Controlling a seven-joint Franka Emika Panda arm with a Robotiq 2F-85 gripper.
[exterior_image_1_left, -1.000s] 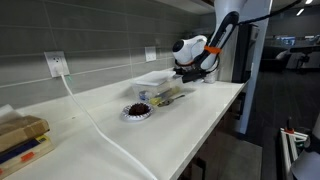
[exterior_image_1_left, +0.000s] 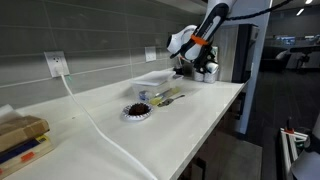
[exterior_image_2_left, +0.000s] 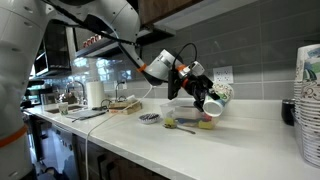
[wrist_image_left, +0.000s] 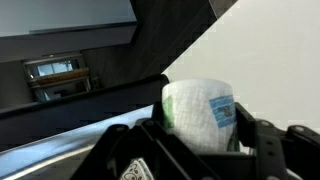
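A pale cup with a greenish print (wrist_image_left: 198, 115) fills the middle of the wrist view, its rounded surface towards the camera. My gripper (exterior_image_2_left: 207, 97) is shut on this cup, with dark fingers at its sides. In exterior view 2 the white cup (exterior_image_2_left: 213, 108) appears tilted, over the far part of the counter. Exterior view 1 shows the gripper (exterior_image_1_left: 203, 70) small at the far end of the counter, where the cup is hard to make out. What the cup contains is hidden.
On the white counter (exterior_image_1_left: 150, 150) stand a plate of dark food (exterior_image_1_left: 137, 110) and a clear container (exterior_image_1_left: 157, 84). A utensil (exterior_image_1_left: 172, 100) lies nearby. Stacked cups (exterior_image_2_left: 309, 100) rise at the right edge of exterior view 2. The near counter is mostly clear.
The arm has shifted left in exterior view 1, and its upper part stands higher and more stretched out. The plate, container and utensil look unmoved.
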